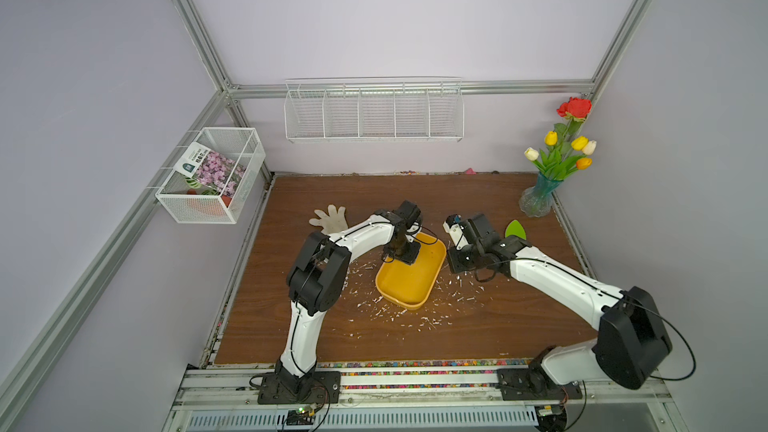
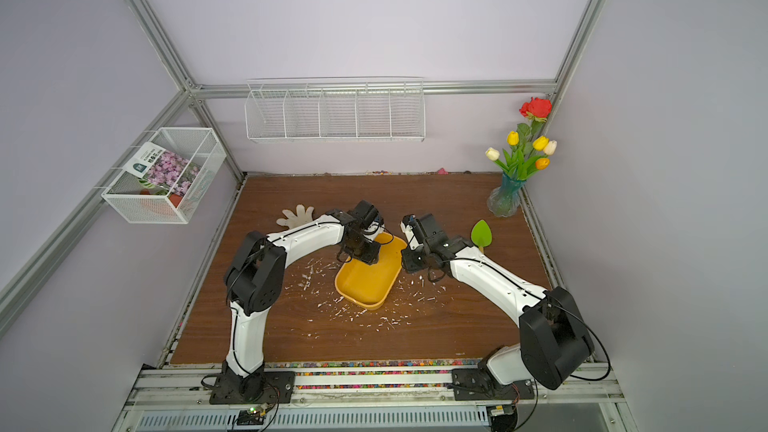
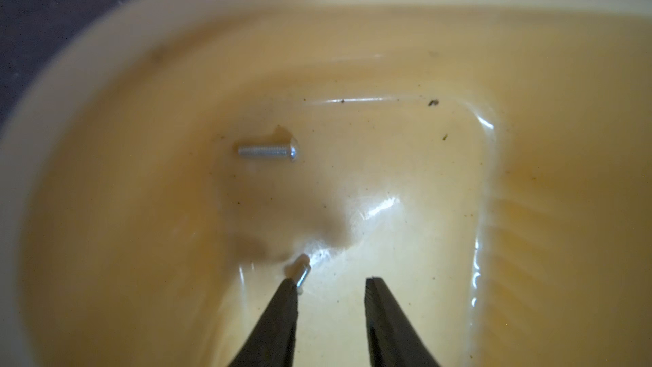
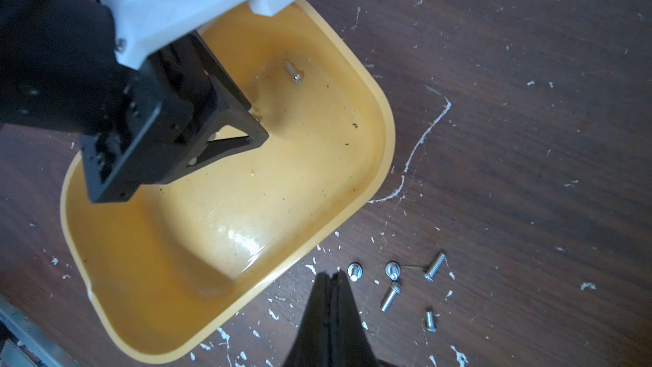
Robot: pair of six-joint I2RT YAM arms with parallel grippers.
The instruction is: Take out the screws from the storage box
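Note:
Two silver screws lie on the floor of the yellow box (image 1: 412, 280). In the left wrist view the longer screw (image 3: 266, 151) rests near the corner. The shorter screw (image 3: 303, 274) lies just beyond the left fingertip. My left gripper is open and reaches down into the box, with no screw between its fingers. Outside the box's right side, my right gripper is shut with nothing between its fingers. In the right wrist view the left gripper covers part of the box, and the shorter screw is mostly hidden behind it.
Several loose screws (image 4: 392, 270) lie on the wooden table near the right gripper. White scraps are scattered around the box. A glove (image 1: 329, 219) lies at the back left, a green trowel (image 1: 515, 229) and a vase (image 1: 536, 198) at the back right.

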